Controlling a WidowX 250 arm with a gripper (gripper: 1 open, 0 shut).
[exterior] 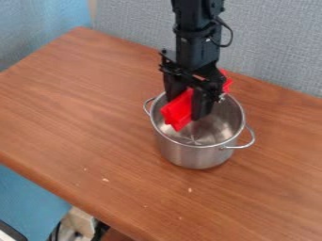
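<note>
My gripper (199, 92) reaches down over a stainless steel pot (194, 149) with two wire handles, standing on the wooden table. A red object (179, 109) is in the gripper at the pot's mouth, showing on both sides of the black fingers, tilted, its lower end inside the rim. The gripper appears shut on it; the fingertips are partly hidden by the object and the pot.
The wooden table (88, 122) is clear left of and in front of the pot. A grey textured wall (277, 38) stands behind. The table's front-left edge borders a blue surface (25, 198), with some clutter below.
</note>
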